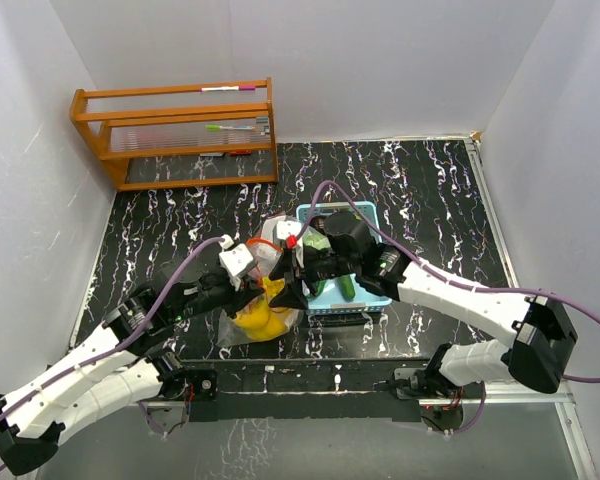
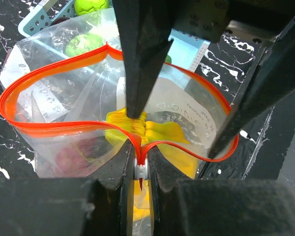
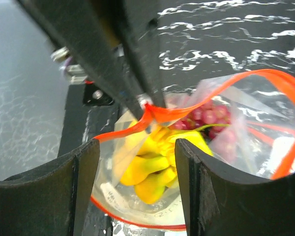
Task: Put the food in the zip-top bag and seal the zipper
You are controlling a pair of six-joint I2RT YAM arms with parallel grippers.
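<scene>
The clear zip bag has an orange zip rim, its mouth spread wide. Yellow bananas and red grapes lie inside it. My left gripper is shut on the near edge of that rim, pinching the orange strip. Over the bag mouth, my right gripper stands open with nothing clamped. In the left wrist view one of its fingers overlaps the mouth above the bananas, while the other crosses the rim's right side; whether either touches the bag I cannot tell.
A light blue basket beside the bag holds green produce, including a long green vegetable; the right arm covers part of it. A wooden rack stands at the back left. The counter's right side is clear.
</scene>
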